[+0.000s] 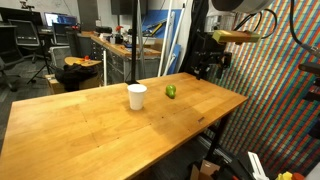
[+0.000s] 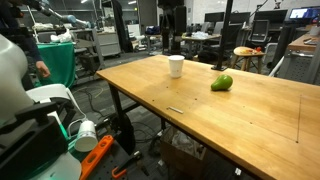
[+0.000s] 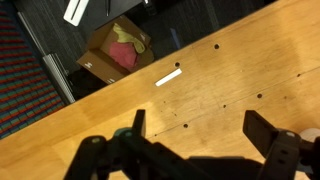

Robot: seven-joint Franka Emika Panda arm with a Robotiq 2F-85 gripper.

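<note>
My gripper stands open above the wooden table, its two black fingers wide apart with only bare wood seen between them. In exterior view 1 the gripper (image 1: 211, 66) hangs over the table's right end. A white cup (image 1: 137, 96) stands upright near the middle of the table, and a green fruit or vegetable (image 1: 171, 91) lies to its right. Exterior view 2 shows the cup (image 2: 176, 67), the green item (image 2: 222, 83) and a thin white stick (image 2: 175, 109) near an edge. The stick (image 3: 168, 77) also shows in the wrist view, clear of the fingers.
The wooden tabletop (image 1: 75, 135) is mostly free. Below its edge, on the floor, sits an open cardboard box (image 3: 113, 50) with reddish and yellowish contents. A pale rounded object (image 3: 311, 134) is cut off at the wrist view's right border; which thing it is, I cannot tell.
</note>
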